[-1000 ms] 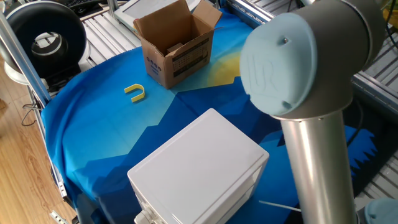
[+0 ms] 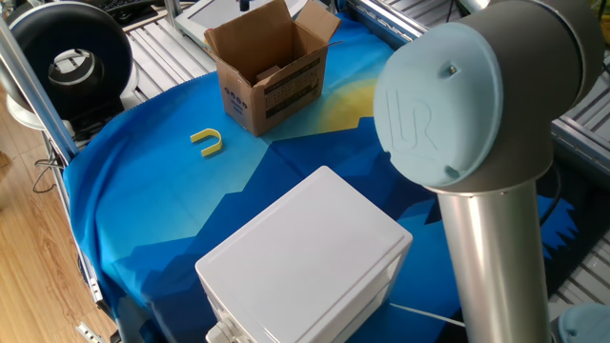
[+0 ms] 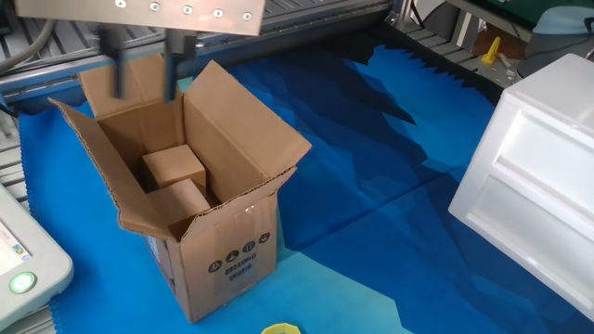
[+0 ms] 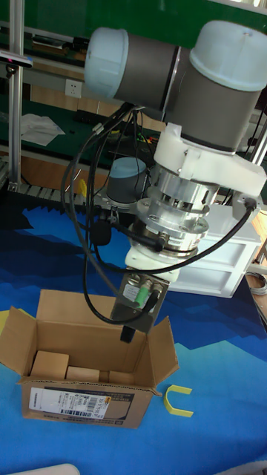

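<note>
In exterior view 2, my gripper [image 3: 143,96] hangs at the upper left. Its two dark fingers [image 3: 112,65] are apart with nothing between them. Behind and below them in that picture stands an open cardboard box [image 3: 227,255], flaps spread, with small brown boxes [image 3: 178,202] inside. From exterior view 3, the gripper's dark tip [image 4: 129,331] overlaps the right part of the cardboard box [image 4: 83,407]; its exact height above the box cannot be told. A yellow U-shaped piece [image 2: 218,143] lies flat on the blue cloth beside the box. Exterior view 1 shows only a dark fingertip of the gripper, at the top edge.
A white drawer unit [image 2: 305,252] stands on the cloth, well apart from the box. At the left edge of exterior view 2 is a pale device [image 3: 32,269] with a green-lit button. Open cloth [image 3: 362,213] lies between box and drawers.
In exterior view 1 the arm's joint has shifted slightly right and down over the last second. The cardboard box, yellow piece and drawer unit have stayed where they were.
</note>
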